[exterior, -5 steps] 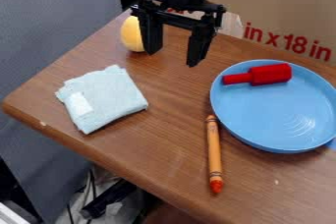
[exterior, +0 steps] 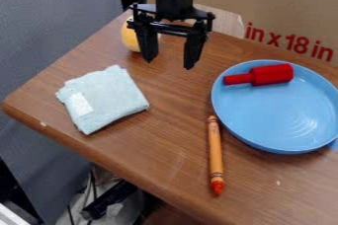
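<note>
My black gripper [exterior: 171, 49] hangs over the back of the wooden table, open, with nothing visible between its two fingers. Partly hidden behind it is a round yellow object [exterior: 130, 37]. A folded pale blue cloth [exterior: 103, 99] lies at the left of the table. An orange crayon [exterior: 214, 155] lies at the front middle. A red cylindrical object [exterior: 271, 74] rests on the blue plate [exterior: 275, 120] at the right.
A cardboard box [exterior: 284, 12] stands behind the table. Bare wood [exterior: 165, 111] lies between cloth and crayon. The table's left edge drops to a cluttered floor.
My gripper has moved down a little and a little to the left. The objects on the table have not moved.
</note>
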